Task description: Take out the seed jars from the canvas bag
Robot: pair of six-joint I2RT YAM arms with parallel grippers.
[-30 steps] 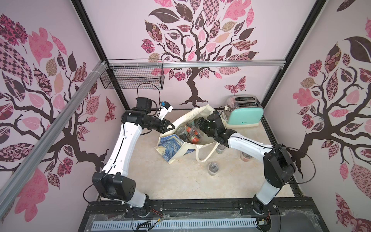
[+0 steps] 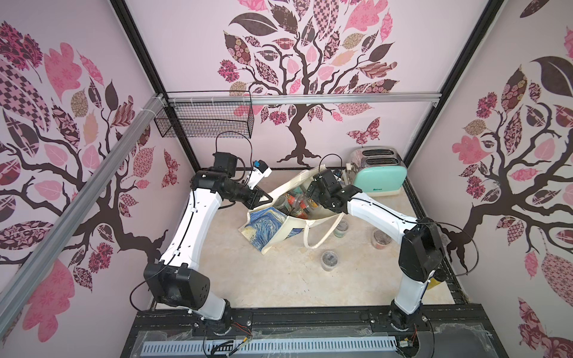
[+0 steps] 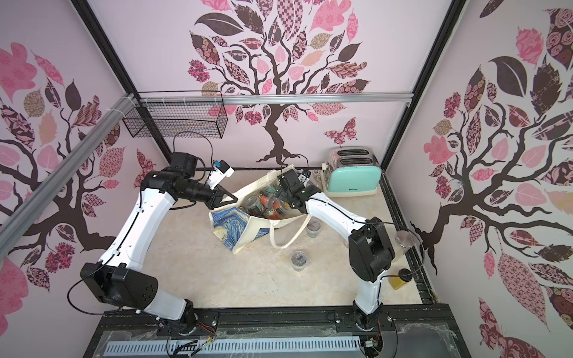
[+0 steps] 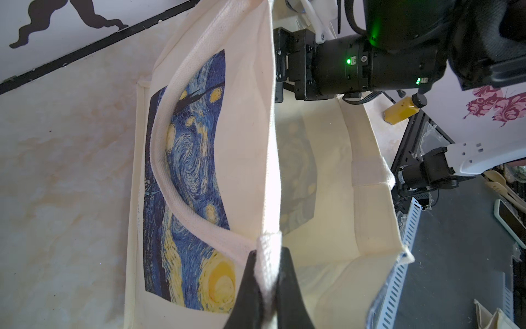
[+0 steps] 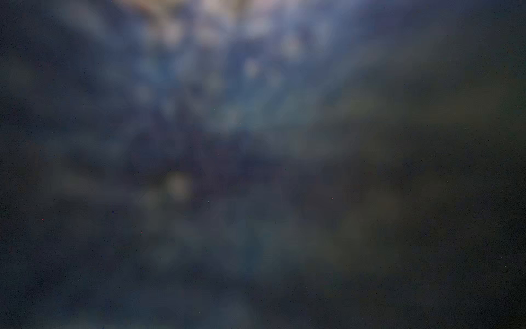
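Note:
The cream canvas bag (image 2: 262, 229) with a blue swirl print stands mid-table, several seed jars (image 2: 295, 203) inside. My left gripper is shut on the bag's rim, pinching the fabric. My right gripper (image 2: 316, 192) is down in the bag's right part among the jars; its fingers are hidden, and the right wrist view is dark and blurred. Outside, a jar (image 2: 329, 259) stands in front of the bag, another jar (image 2: 340, 228) beside it, and a reddish jar (image 2: 380, 240) further right, partly behind my right arm.
A mint toaster (image 2: 379, 176) stands at the back right. A yellow bottle (image 3: 398, 280) is at the front right. A wire basket (image 2: 203, 116) hangs high at the back left. The front left and middle of the table are otherwise clear.
Since a second ago the right arm has shifted a little to the left. The left gripper has shifted slightly right with the bag's rim.

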